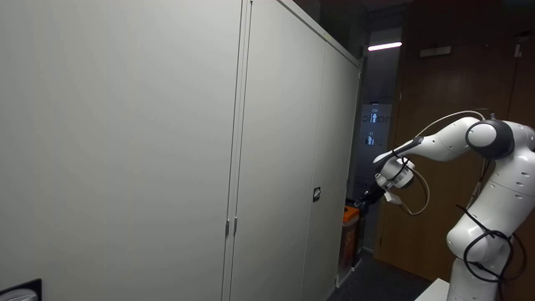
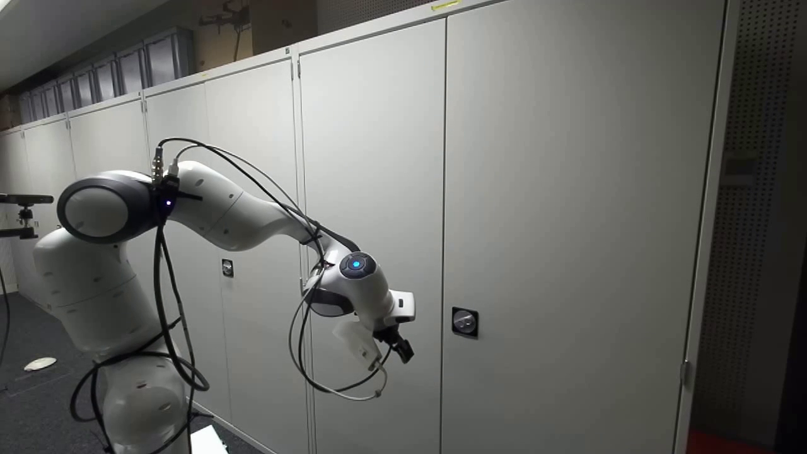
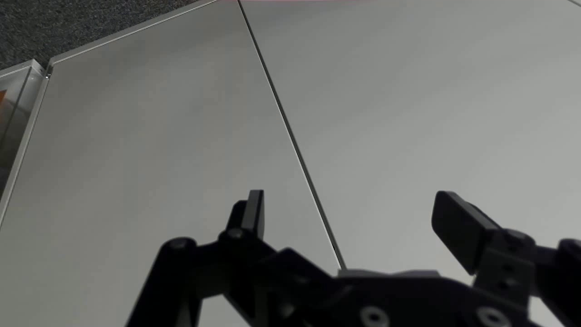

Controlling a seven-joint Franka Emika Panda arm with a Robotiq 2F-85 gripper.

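Observation:
A tall pale grey cabinet with shut doors fills much of both exterior views. On one of its doors is a round silver knob on a dark plate; the same black-framed knob shows small in exterior view 1. My black gripper points down, left of the knob in exterior view 2. In the wrist view the gripper is open, fingers wide apart with nothing between them. Behind them lie the cabinet doors and the dark seam dividing them. No knob appears in the wrist view.
Orange-topped bins stand beyond the cabinet's far end, and a brown wooden door is behind the arm. Loose cables loop from my arm near the wrist. Dark carpet borders the cabinet's base.

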